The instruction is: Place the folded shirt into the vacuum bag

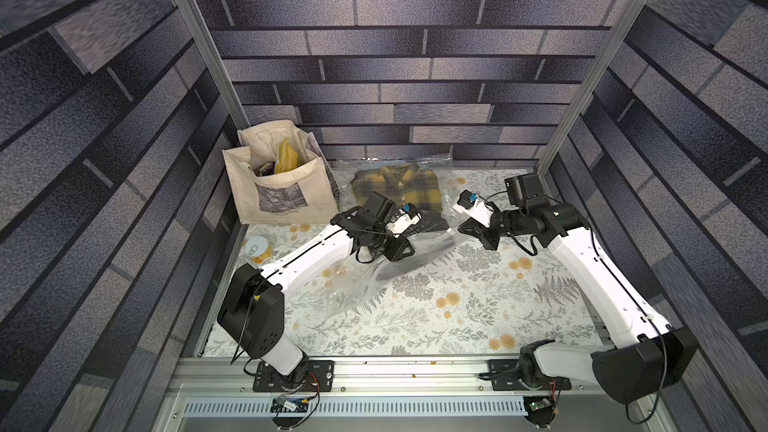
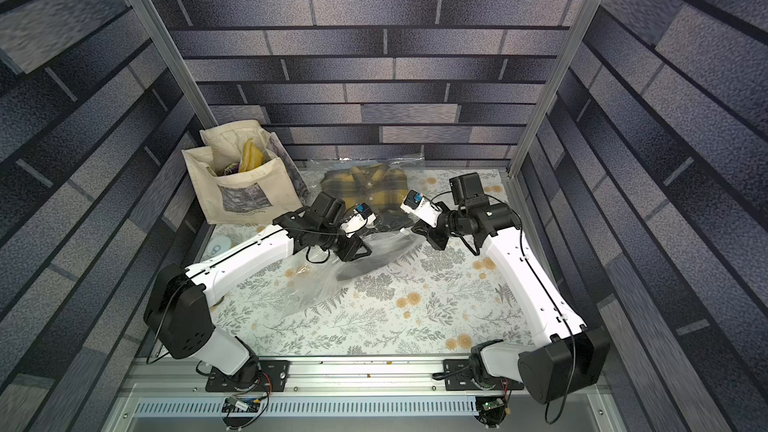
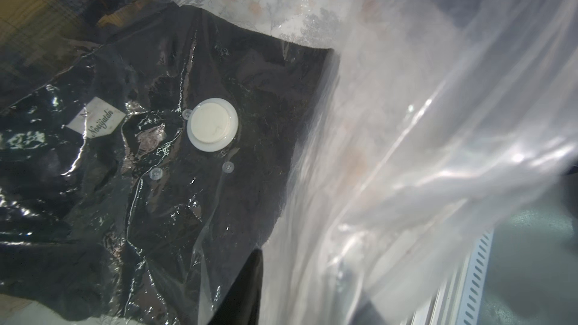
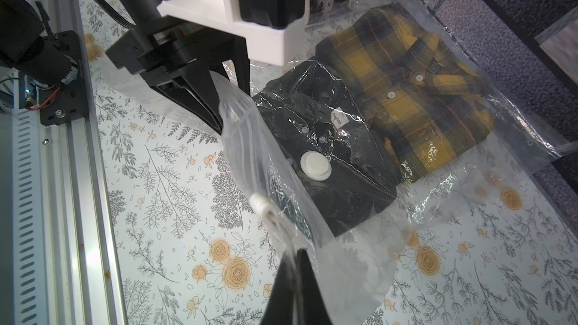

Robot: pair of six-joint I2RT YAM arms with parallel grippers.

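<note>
The yellow-and-black plaid shirt (image 1: 396,185) lies folded under clear film, with a dark fabric part (image 4: 325,144) below it. Over them spreads the clear vacuum bag (image 4: 424,204), with a round white valve (image 3: 212,124). Its loose mouth film is raised between my grippers. My left gripper stands part open at the film's left side; one finger (image 3: 243,298) shows in the left wrist view, the other being hidden by film. My right gripper is shut on the bag's edge, by a small white end piece (image 4: 263,204).
A canvas tote (image 1: 280,180) with a yellow item stands at the back left. A can (image 1: 257,248) sits beside the left arm. The flower-patterned table (image 1: 448,320) is clear in front and at right.
</note>
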